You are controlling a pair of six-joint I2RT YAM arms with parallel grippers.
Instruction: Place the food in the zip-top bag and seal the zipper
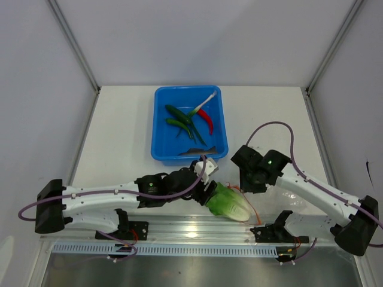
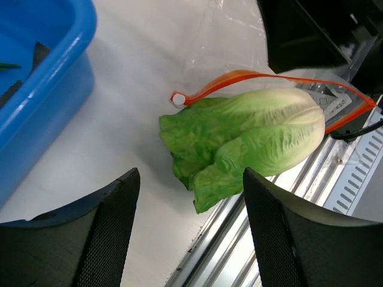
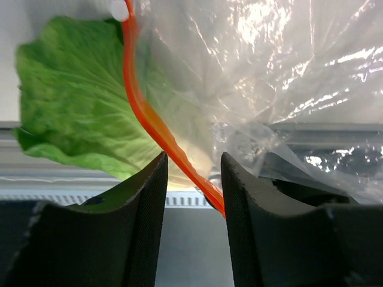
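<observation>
A green leafy head with a pale stem end lies at the table's front edge, its stem end partly under the mouth of a clear bag with an orange zipper and white slider. My left gripper stands open just left of the greens, nothing between its fingers. My right gripper is open above the orange zipper, over the bag's mouth and stem end; I see nothing gripped.
A blue bin behind holds peppers, other long green vegetables and a dark item. The table's back right is clear. A metal rail runs along the front.
</observation>
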